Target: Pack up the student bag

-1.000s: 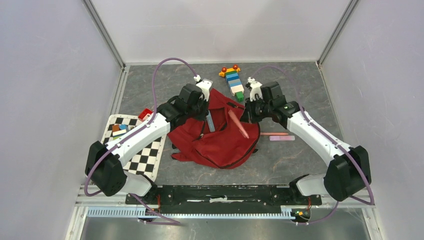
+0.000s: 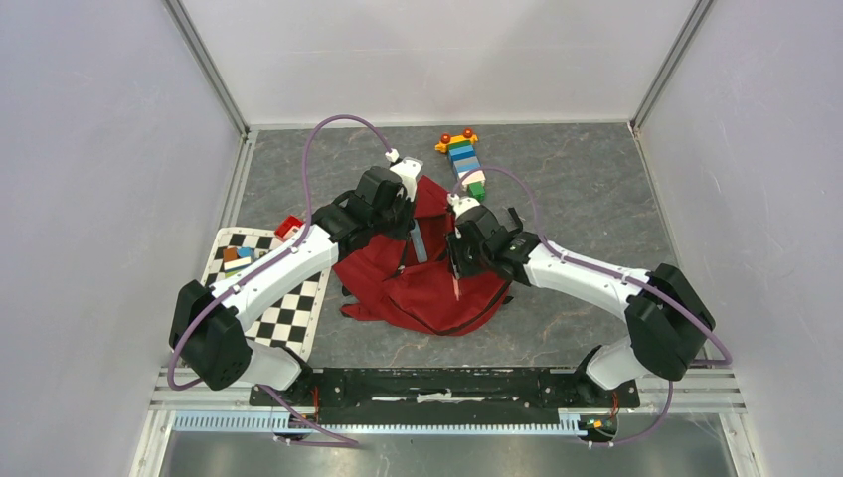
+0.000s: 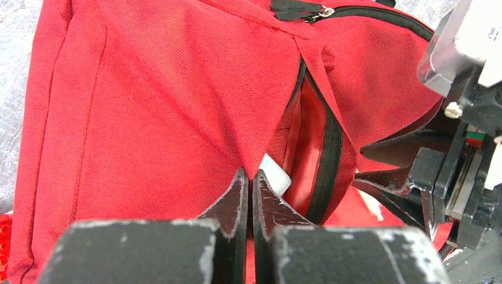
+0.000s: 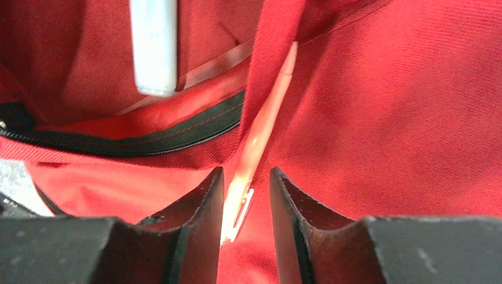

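The red bag [image 2: 398, 298] lies open in the middle, with a pale bar-like object [image 4: 155, 47] in its pocket. My left gripper is shut on the bag's red fabric, holding it beside the zipped opening. My right gripper is low over the bag, open, its fingertips either side of a long pale orange pen-like item [image 4: 263, 121]. That item lies on the red fabric along a strap edge, not visibly gripped.
A checkered board [image 2: 288, 328] with blocks is at the left, with a red object [image 2: 289, 226] behind it. Colourful toy blocks [image 2: 462, 154] stand behind the bag. The floor at the right is mostly clear.
My right arm has moved left and down over the bag, along with the orange item's shift toward the middle of the bag. The left arm has stayed still.
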